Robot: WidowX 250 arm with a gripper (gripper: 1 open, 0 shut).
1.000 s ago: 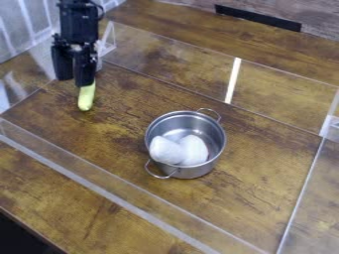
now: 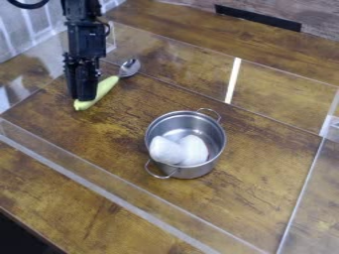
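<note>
My black gripper [image 2: 82,87] reaches down at the upper left, low over a pale yellow-green elongated object [image 2: 99,93] with a silver spoon-like end [image 2: 130,67] behind it. The gripper looks closed on that object, though its fingertips are dark and small. A steel pot [image 2: 201,169] with two wire handles stands right of centre, holding white rounded items [image 2: 169,151].
The wooden table [image 2: 265,208] is mostly clear around the pot. Low transparent walls border the work area, and a white strip [image 2: 235,81] lies at the upper right.
The gripper has come down onto the yellow-green object, which now lies more diagonally, with the silver end showing to the upper right. The pot has not moved.
</note>
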